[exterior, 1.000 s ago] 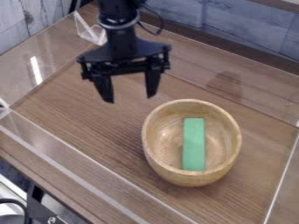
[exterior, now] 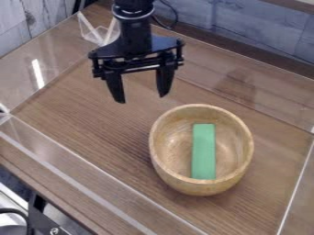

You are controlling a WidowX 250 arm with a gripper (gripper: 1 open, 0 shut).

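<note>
My black gripper point(exterior: 136, 70) hangs over the upper middle of the wooden table point(exterior: 86, 128), open, its two fingers spread wide with nothing between them. Down and to the right of it sits a round light wooden bowl point(exterior: 166, 151) holding a green rectangular bar point(exterior: 204, 151) that lies lengthwise inside.
Clear plastic or tape shows at the left edge, and dark cables lie at the bottom left corner and behind the arm. The table left of the bowl and the area at the back right are clear.
Over the last second my gripper has moved up the view, away from the bowl, and slightly right. The bowl and green bar stay where they were.
</note>
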